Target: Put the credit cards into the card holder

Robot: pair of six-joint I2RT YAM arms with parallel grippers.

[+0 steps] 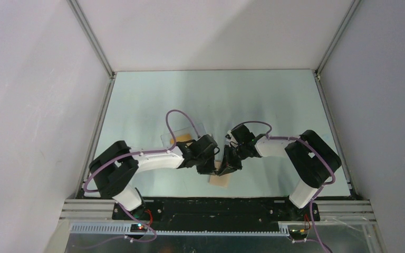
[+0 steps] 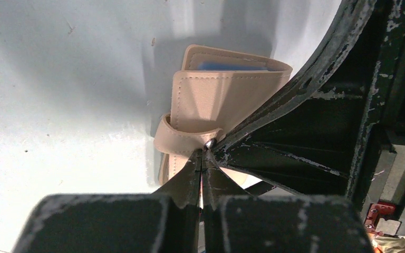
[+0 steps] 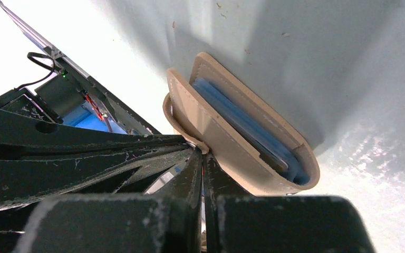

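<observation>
The beige card holder (image 1: 219,180) lies near the table's front centre, between both grippers. In the left wrist view it (image 2: 224,97) has blue cards inside and a looped strap with a snap. In the right wrist view, blue cards (image 3: 242,124) sit in its pocket. My left gripper is shut, its tips at the strap by the snap. My right gripper is also shut, its tips against the strap's end from the other side. Whether either pinches the strap is hard to tell.
A clear tray with an orange item (image 1: 180,139) lies behind my left arm. The back and sides of the white table (image 1: 147,95) are otherwise bare; the black front rail runs just below the holder.
</observation>
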